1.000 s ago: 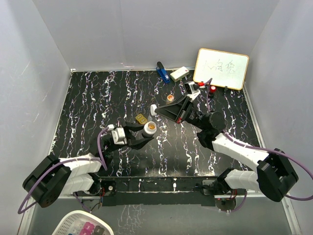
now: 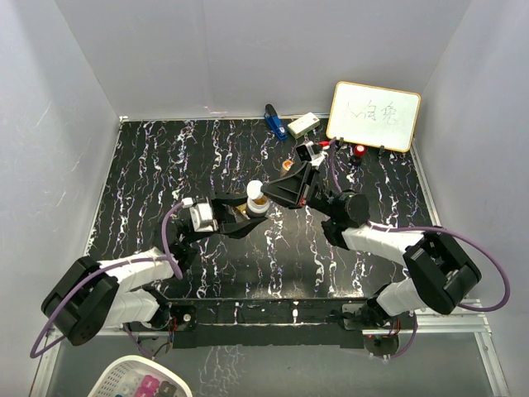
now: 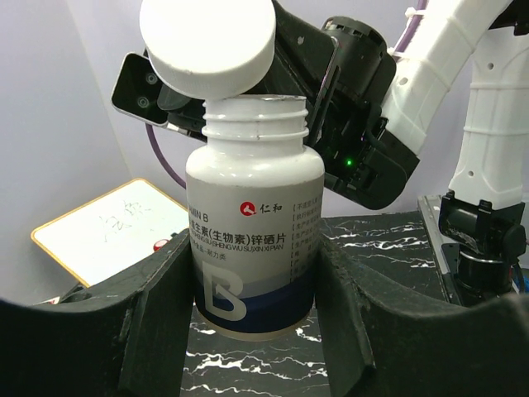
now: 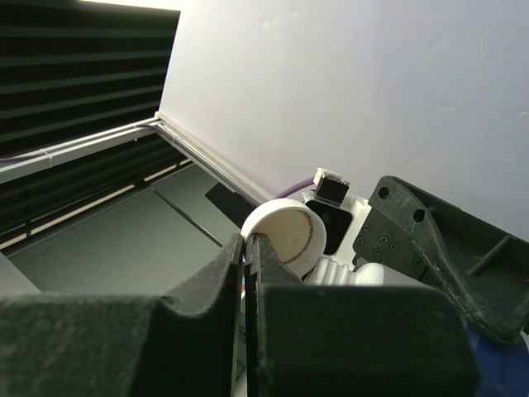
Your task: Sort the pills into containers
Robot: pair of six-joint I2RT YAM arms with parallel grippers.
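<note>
The white pill bottle [image 3: 256,190], labelled with a blue band, stands upright between the fingers of my left gripper [image 2: 255,212], which is shut around its body. Its threaded neck is bare in the left wrist view. A white cap [image 3: 207,41] sits tilted over the neck, off to one side; whether it touches the rim cannot be told. My right gripper is shut, its fingertips pinching the thin rim of that cap, whose hollow underside shows in the right wrist view. The bottle's contents are hard to make out.
A small orange-topped jar [image 2: 287,165] lies behind the grippers. Along the back are a blue tool [image 2: 275,121], a pale box [image 2: 303,125], a red-topped bottle [image 2: 358,153] and a whiteboard [image 2: 374,116]. A white basket [image 2: 106,383] is at the front left. Both table sides have free room.
The right gripper brought the cap left and slightly down to the bottle's mouth. The left gripper lifted or shifted the bottle a little back and right.
</note>
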